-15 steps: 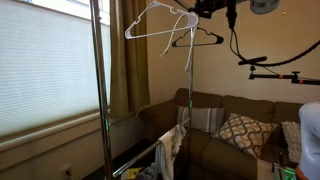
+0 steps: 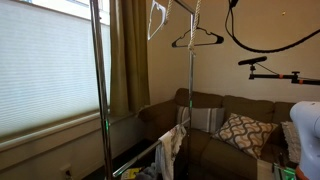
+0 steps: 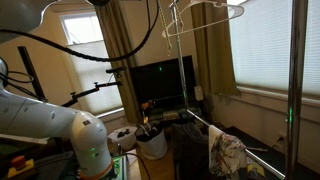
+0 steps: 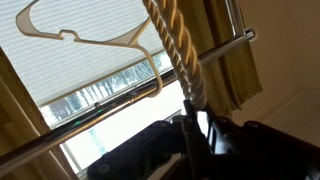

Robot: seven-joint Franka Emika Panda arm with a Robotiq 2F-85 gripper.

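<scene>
In the wrist view a twisted rope (image 4: 178, 45) runs down from the top edge to my gripper, which is shut on it. The dark fingers hide the rope's lower part. A white hanger (image 4: 90, 41) hangs beyond the rope, close to the metal rail (image 4: 85, 122); whether it rests on the rail I cannot tell. That white hanger (image 3: 208, 23) is also near the top in exterior view 2. Exterior view 1 has a black hanger (image 2: 197, 42) beside the rope (image 2: 196, 18). My gripper lies outside both exterior views.
A metal rack post (image 2: 102, 85) stands before the window blind (image 2: 45, 70). Cloth (image 2: 168, 150) drapes over the lower bar. A sofa (image 2: 225, 155) with cushions fills the back right. A black cable (image 3: 110, 57) loops past the arm (image 3: 60, 130).
My gripper has risen out of the top of exterior view 1. The black hanger stays about where it was.
</scene>
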